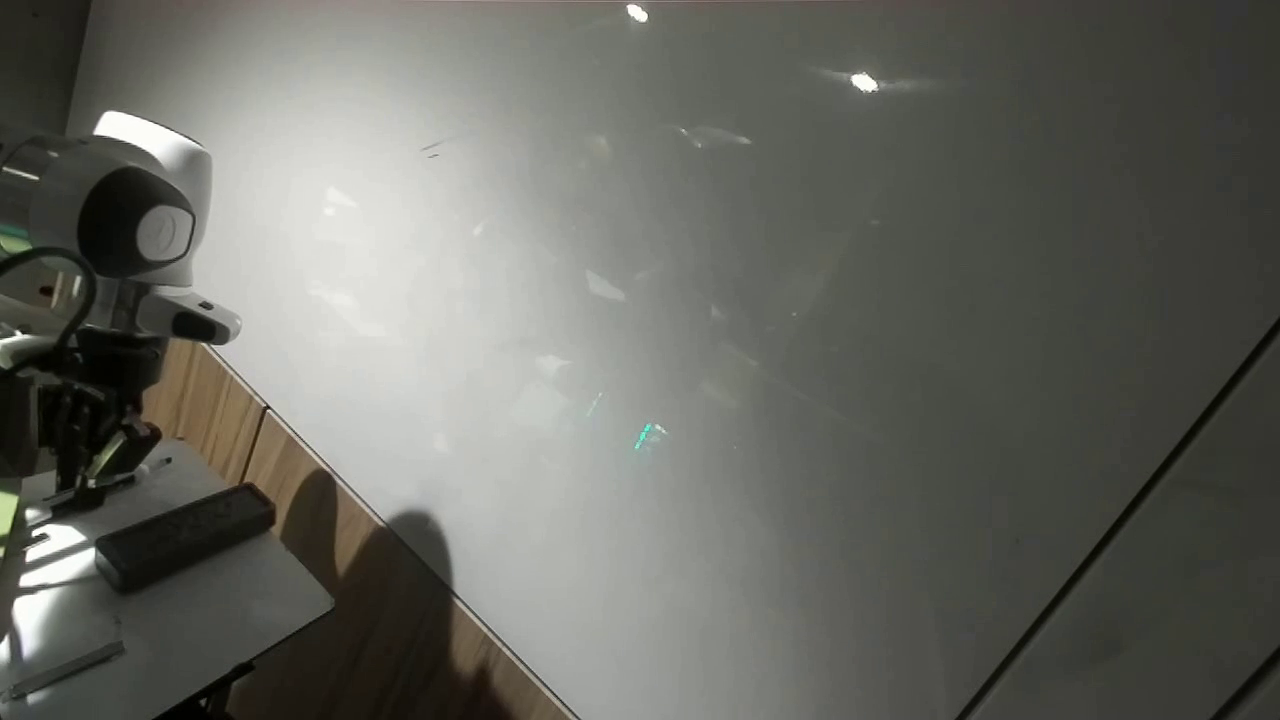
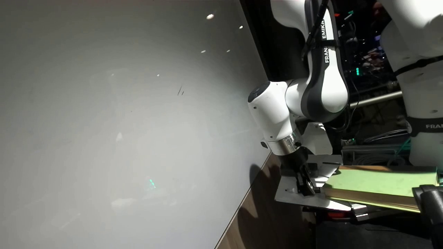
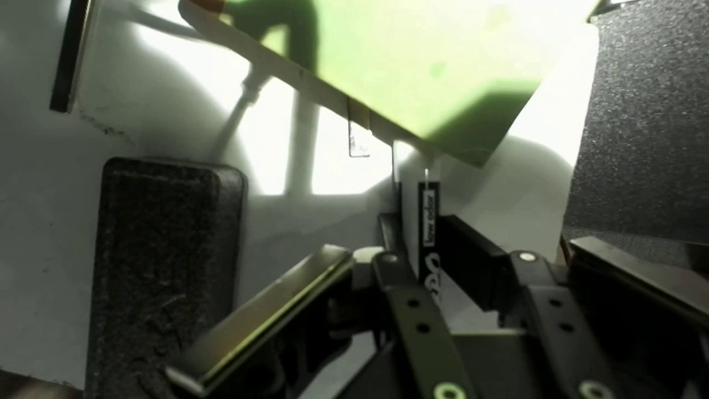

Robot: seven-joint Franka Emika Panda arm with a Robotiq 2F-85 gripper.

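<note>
A white marker with a black "low odor" label (image 3: 429, 216) lies between the fingers of my gripper in the wrist view. The fingers are shut on the marker, and its lower end is hidden by the finger linkages. In exterior view 1 the gripper (image 1: 82, 490) is down at the small white table (image 1: 228, 600), at its far left part. Exterior view 2 has the gripper (image 2: 307, 190) low over the same tabletop; the marker is too small to tell there. A large whiteboard (image 1: 540, 516) bears two short dark strokes at its upper left.
A dark eraser-like block (image 3: 166, 259) lies left of the gripper in the wrist view. A green-topped box (image 2: 382, 180) stands close beside the gripper. Another slim stick (image 1: 66, 670) rests near the table's front. Wood panelling (image 1: 348, 576) runs below the whiteboard.
</note>
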